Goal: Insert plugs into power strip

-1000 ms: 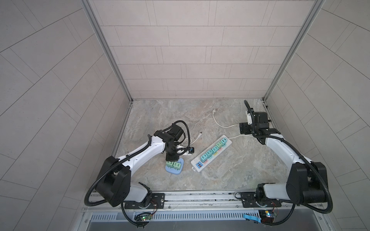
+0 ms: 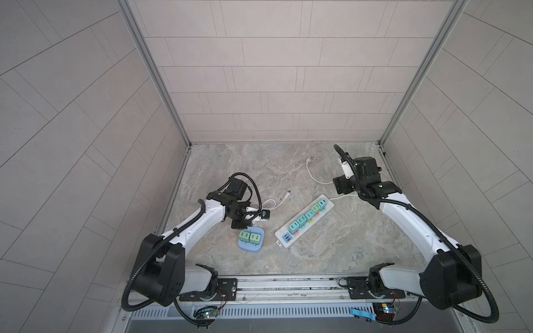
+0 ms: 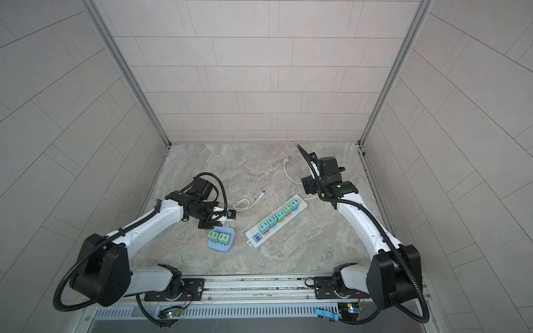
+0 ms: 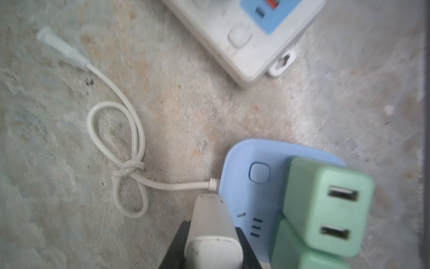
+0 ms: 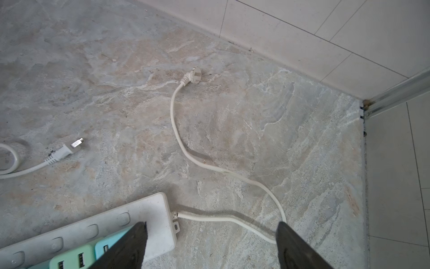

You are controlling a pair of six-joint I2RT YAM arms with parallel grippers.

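Observation:
My left gripper is shut on a white plug block (image 4: pixel 212 222) at the back edge of the blue square power strip (image 4: pixel 259 172), which bears two green plugs (image 4: pixel 327 206). The long white power strip (image 2: pixel 304 221) lies to the right, with a row of teal and green plugs (image 3: pixel 278 214) in it. My right gripper hangs open over the area at that strip's far end, nothing between its blurred fingers.
A white cord with a knotted loop (image 4: pixel 130 165) and connector (image 4: pixel 62 47) lies behind the blue strip. Another cord with a plug (image 5: pixel 192 76) runs across the back right. The tiled walls enclose the table (image 2: pixel 355 244).
My left arm has moved slightly left with the wrist shifting back from over the strips, uncovering more of the blue strip. My right arm has moved leftward and a little toward the long strip.

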